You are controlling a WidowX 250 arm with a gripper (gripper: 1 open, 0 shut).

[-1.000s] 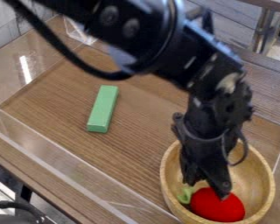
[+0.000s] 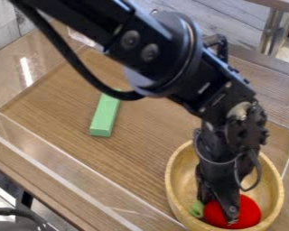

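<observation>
My arm reaches down from the top into a wooden bowl (image 2: pixel 269 180) at the lower right. The gripper (image 2: pixel 217 198) is low inside the bowl, over a red object (image 2: pixel 240 213) with a small green piece (image 2: pixel 197 208) beside it. The fingertips are dark and crowded against these things, so whether anything is between them is hard to see.
A green block (image 2: pixel 105 115) lies on the wooden table (image 2: pixel 87 153) left of the bowl. The table's middle left is clear except for the green block; its front left edge runs diagonally along the lower left.
Since a second ago the gripper's fingers have moved down into the bowl onto the red object. Over the last second the arm has shifted slightly.
</observation>
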